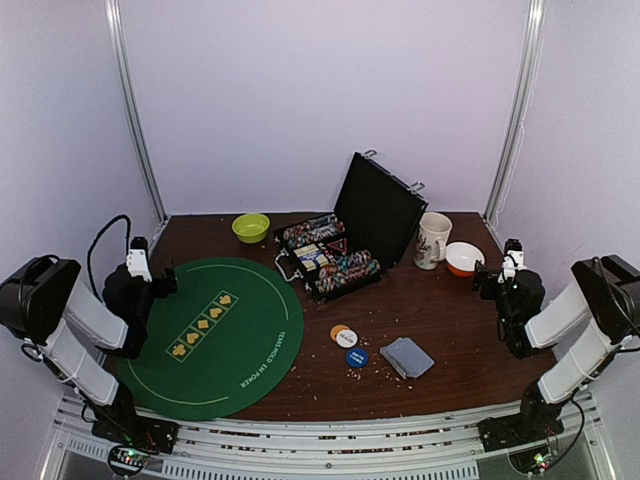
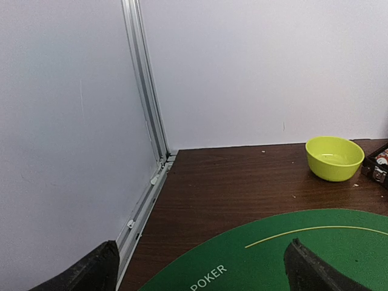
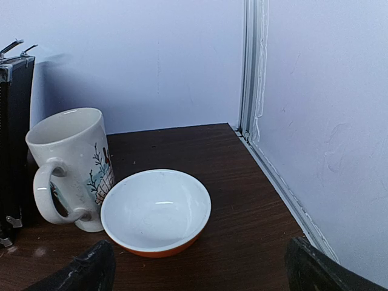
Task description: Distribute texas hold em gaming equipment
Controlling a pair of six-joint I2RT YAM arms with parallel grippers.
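Observation:
A black case (image 1: 378,213) stands with its lid raised at the back middle, its tray (image 1: 345,275) filled with rows of chips and what look like card decks. In front of it lie an orange chip (image 1: 338,330), a white chip (image 1: 346,338) and a blue chip (image 1: 357,357). A grey-blue card deck (image 1: 407,357) rests to their right. On the left is the round green poker mat (image 1: 262,340). My left gripper is open above the mat's left side, nothing between its fingers. Open and empty, my right gripper hangs near the table's right edge.
A lime green bowl (image 1: 251,228) sits behind the mat. At the back right a patterned mug (image 3: 76,163) stands beside a white bowl (image 3: 156,206) with an orange outside. Bare table (image 1: 470,345) lies right of the deck; walls close in the sides and back.

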